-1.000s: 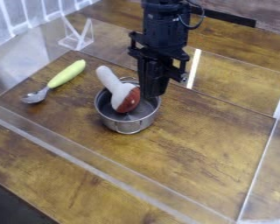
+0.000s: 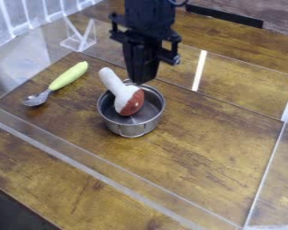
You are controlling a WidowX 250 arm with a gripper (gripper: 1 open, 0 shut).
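A steel pot (image 2: 150, 119) sits near the middle of the table, with a white-handled object with a red-brown round end (image 2: 120, 89) lying inside it. The black gripper (image 2: 143, 63) hangs above and behind the pot, apart from it; its fingertips are dark and small, and whether they hold anything is hard to make out.
A spoon (image 2: 39, 98) with a pale yellow-green long handle lies left of the pot. A small clear plastic rack (image 2: 79, 38) stands at the back left. Clear plastic edges border the wooden table, whose front and right are bare.
The gripper has risen from low over the pot to higher behind it.
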